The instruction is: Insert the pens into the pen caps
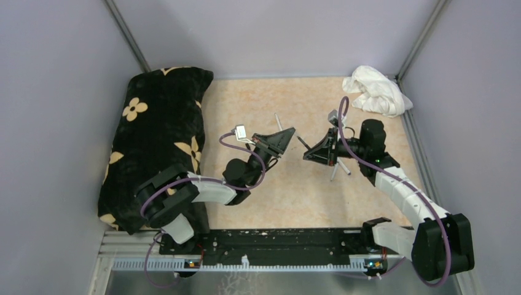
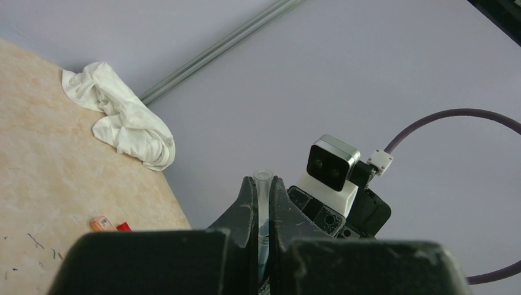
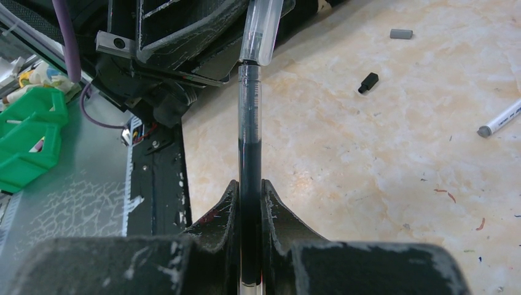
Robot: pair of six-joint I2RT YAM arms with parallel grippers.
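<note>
My left gripper is shut on a clear pen cap (image 2: 263, 200), whose round end shows just past the fingertips. My right gripper is shut around a dark-filled clear pen (image 3: 250, 160). In the right wrist view, the pen's far end lines up with the lower edge of the clear cap; whether they touch cannot be told there. From above, a small gap separates the dark pen tip (image 1: 300, 139) from the left fingertips. Beyond the left gripper lies a white pen (image 1: 278, 120); other pens (image 1: 343, 167) are partly hidden under the right gripper.
A white cloth (image 1: 376, 92) lies at the back right, and a dark floral cushion (image 1: 163, 117) fills the left side. A black piece (image 3: 368, 82) and a grey piece (image 3: 401, 34) lie on the table. The table's front middle (image 1: 295, 203) is clear.
</note>
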